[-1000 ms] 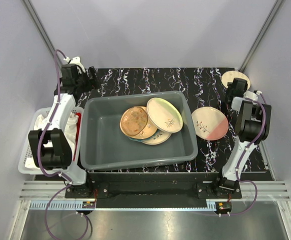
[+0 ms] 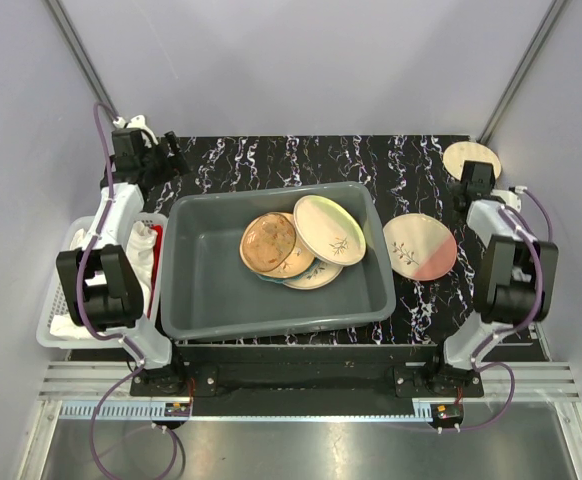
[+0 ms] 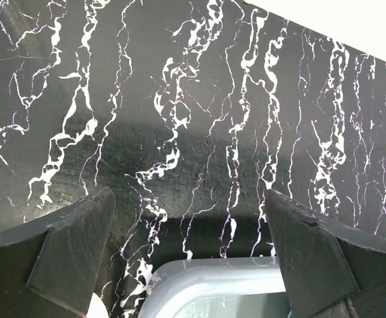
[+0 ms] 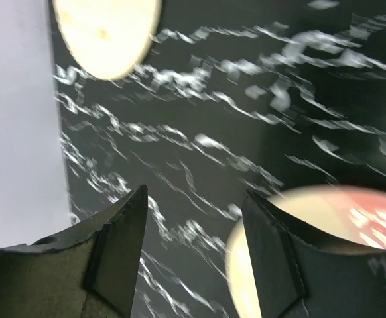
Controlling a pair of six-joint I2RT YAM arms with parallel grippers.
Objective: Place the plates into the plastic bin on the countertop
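Several plates [image 2: 333, 225] are stacked in the right half of the grey plastic bin [image 2: 213, 280]. A cream-and-pink plate [image 2: 419, 247] lies on the countertop right of the bin; it also shows at lower right in the right wrist view [image 4: 299, 238]. A small cream plate [image 2: 470, 153] lies at the back right corner. My right gripper [image 2: 468, 195] stands open between these two loose plates, nothing between its fingers. At the back left, my left gripper [image 2: 177, 155] is open and empty above bare countertop near the bin's corner.
A white basket [image 2: 51, 325] with cloths and a red item sits under the left arm. Walls border the back and sides. Bare marble countertop [image 2: 301, 160] runs behind the bin.
My right arm has pulled back from beside the small back plate toward the front, now blurred in motion. My left gripper has shifted slightly leftward. The plates have not moved.
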